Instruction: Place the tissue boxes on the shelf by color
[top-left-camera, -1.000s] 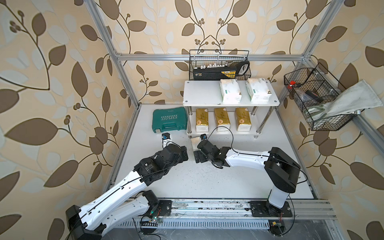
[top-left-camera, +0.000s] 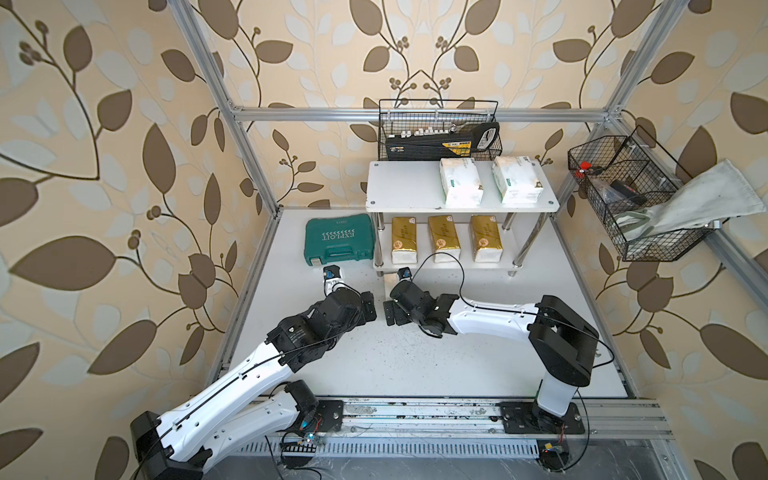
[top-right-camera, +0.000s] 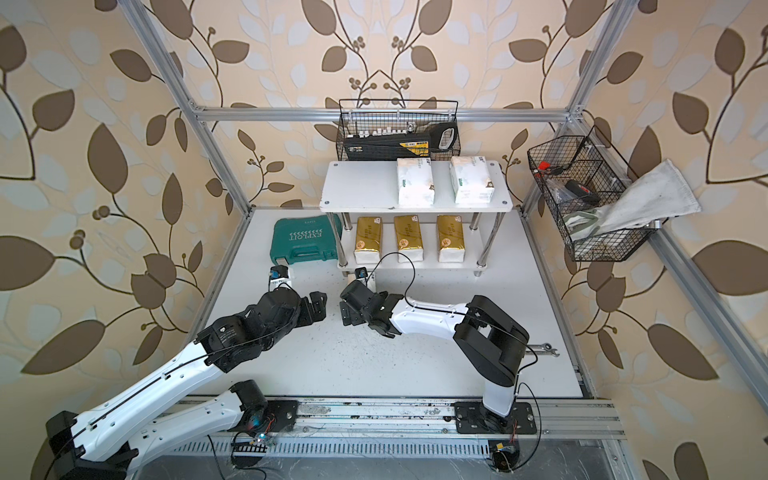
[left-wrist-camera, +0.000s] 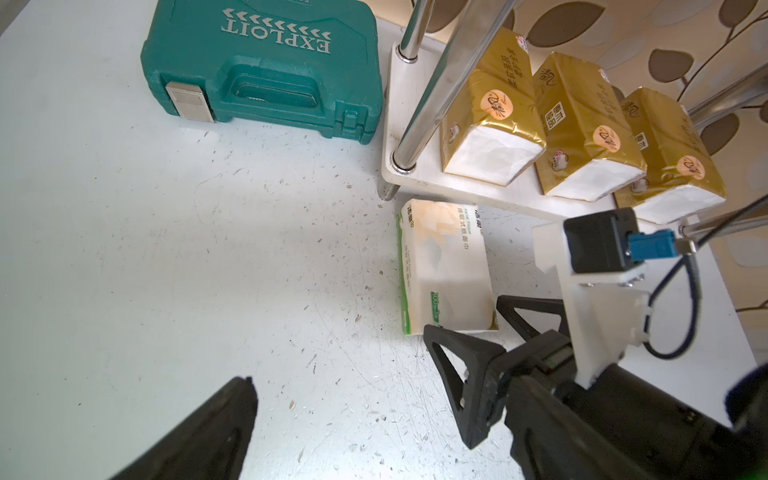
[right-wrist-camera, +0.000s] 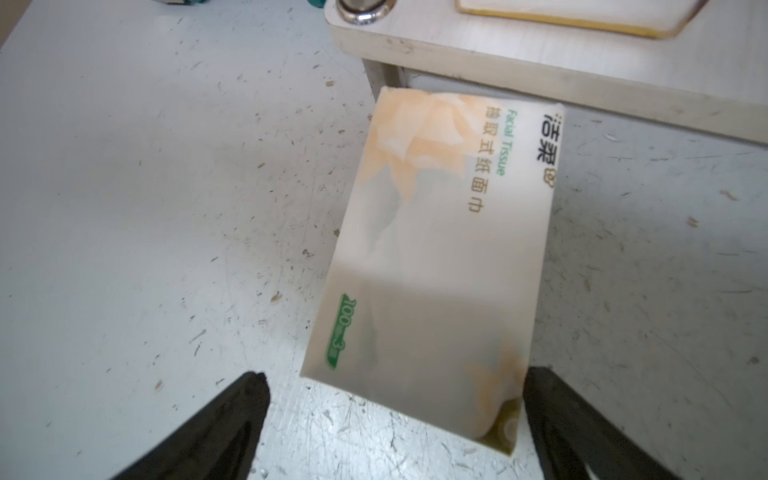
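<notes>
A white tissue pack (left-wrist-camera: 444, 256) with peach flowers lies on the table, its far end close to the shelf's lower left corner. At its near end stands my right gripper, open, one finger to each side of the pack in the right wrist view; whether they touch it I cannot tell. To the left, over bare table, my left gripper is open and empty. The upper shelf board (top-left-camera: 404, 188) carries two white packs, one in the middle (top-left-camera: 461, 182) and one at the right (top-left-camera: 518, 181). Three gold packs (top-left-camera: 445, 237) stand in a row on the lower board.
Left of the shelf lies a green tool case (top-left-camera: 339, 238). The left part of the upper board is bare. A metal shelf post (left-wrist-camera: 436, 104) rises just behind the white pack. Wire baskets hang behind (top-left-camera: 440, 132) and at the right (top-left-camera: 640, 188).
My right gripper sits very slightly left of where it was a second ago. Its elbow has moved slightly left. The left arm and the shelved packs have stayed put.
</notes>
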